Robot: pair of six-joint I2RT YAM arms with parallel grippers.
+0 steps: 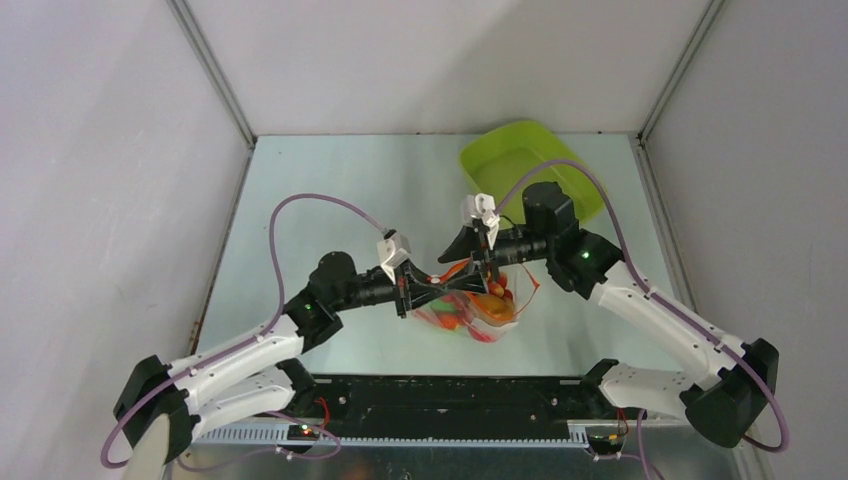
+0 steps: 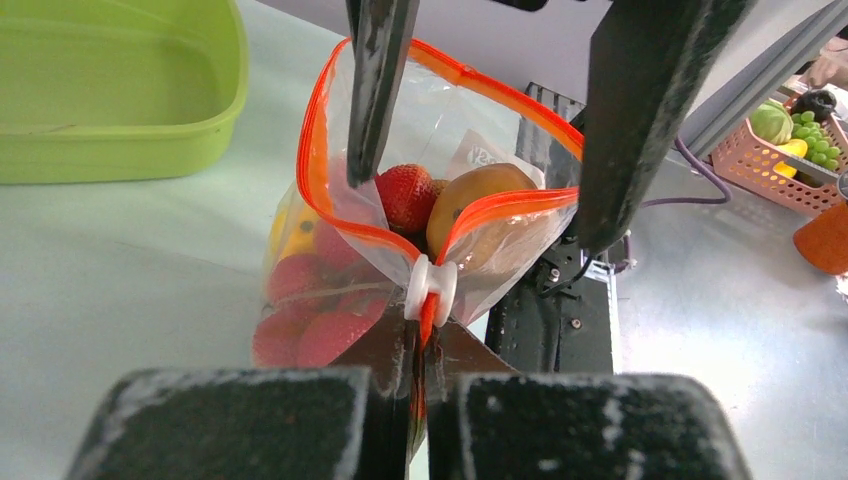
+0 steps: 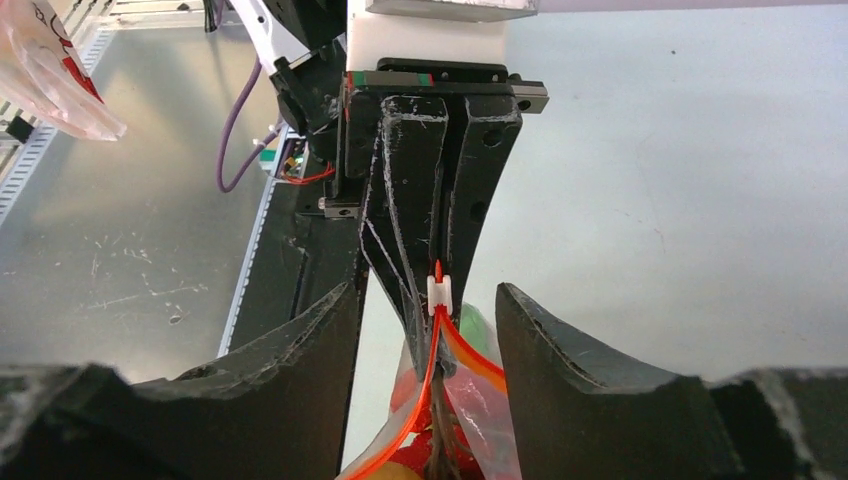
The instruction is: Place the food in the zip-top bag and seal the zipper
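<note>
The zip bag lies in the table's front middle, full of food: strawberry, potato-like item, red pieces. Its orange zipper rim gapes beyond the white slider. My left gripper is shut on the bag's zipper end, just below the slider, which also shows in the right wrist view. My right gripper hangs open over the bag, its fingers either side of the zipper line near the slider and my left gripper's fingertips.
An empty green bin stands at the back right of the table. The left and back left of the table are clear. The two arms are very close together over the bag.
</note>
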